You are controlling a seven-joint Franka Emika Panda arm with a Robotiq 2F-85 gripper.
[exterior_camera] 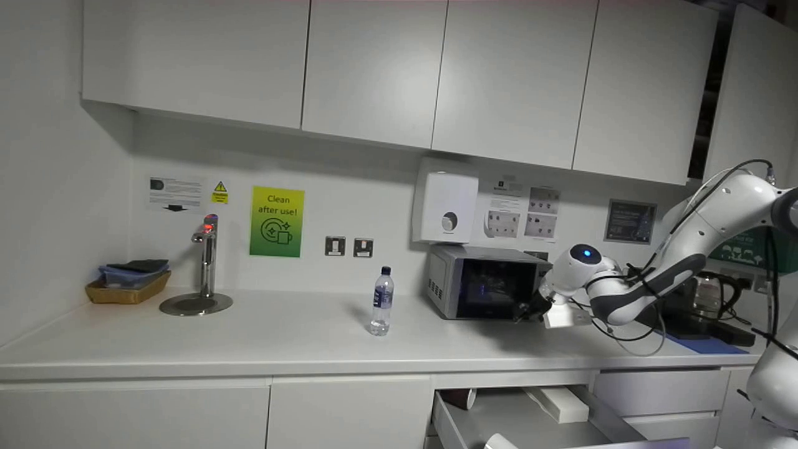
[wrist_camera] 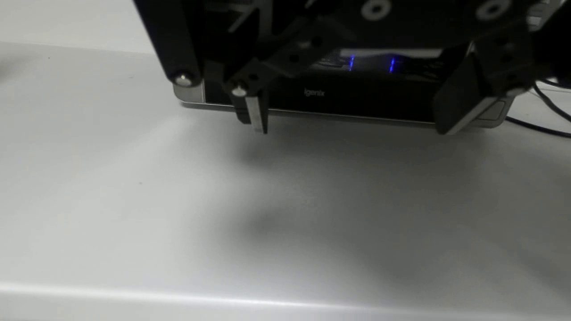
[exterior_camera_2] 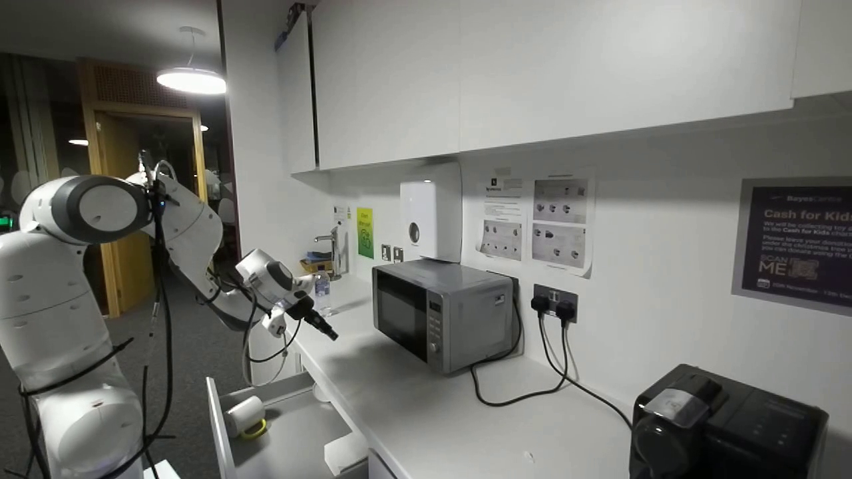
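Over the counter, in front of the microwave [exterior_camera: 490, 288], hangs my gripper [exterior_camera: 523, 311]. In the wrist view the gripper is open, its two fingers wide apart with only counter and the microwave's lower front behind them. A clear water bottle [exterior_camera: 381, 307] with a dark cap stands upright on the counter, left of the microwave and well apart from the gripper. Below the counter an open drawer [exterior_camera: 494, 428] holds a white mug [exterior_camera_2: 244, 416] with a yellow handle lying on its side, a dark mug [exterior_camera: 462, 398] and a white box [exterior_camera: 561, 404].
At the left are a tap [exterior_camera: 209, 254] and a basket [exterior_camera: 128, 288] with blue items. A coffee machine [exterior_camera_2: 727, 427] stands on the right part of the counter, beyond the microwave's cables. Bare counter [exterior_camera: 292, 337] stretches between tap and bottle.
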